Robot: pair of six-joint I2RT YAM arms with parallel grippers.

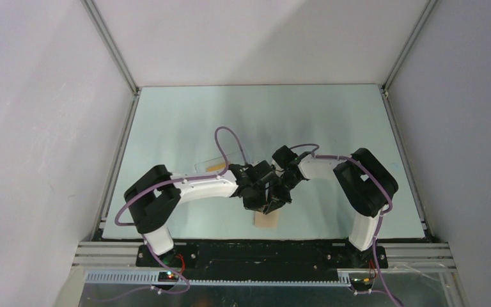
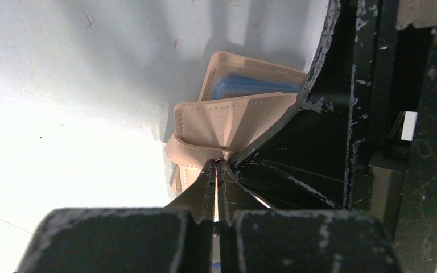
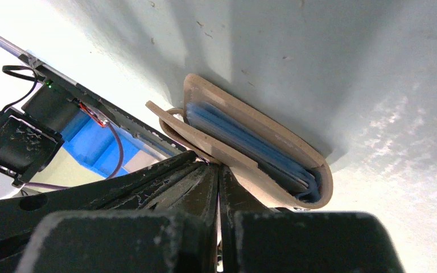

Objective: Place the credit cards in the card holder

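A tan leather card holder (image 1: 266, 218) lies at the table's front middle under both grippers, with blue cards (image 2: 250, 85) (image 3: 239, 131) inside it. My left gripper is shut, its fingertips at the folded edge of the holder's flap, seemingly pinching it. My right gripper is also shut, its tips at the raised edge of the holder's near wall, seemingly on that leather. In the top view both grippers meet over the holder and hide part of it. Whether every card is fully inside I cannot tell.
A clear tray (image 1: 203, 167) with an orange item (image 1: 216, 166) sits behind my left arm. The back and right back of the white table (image 1: 332, 115) are clear. The table's front edge lies just below the holder.
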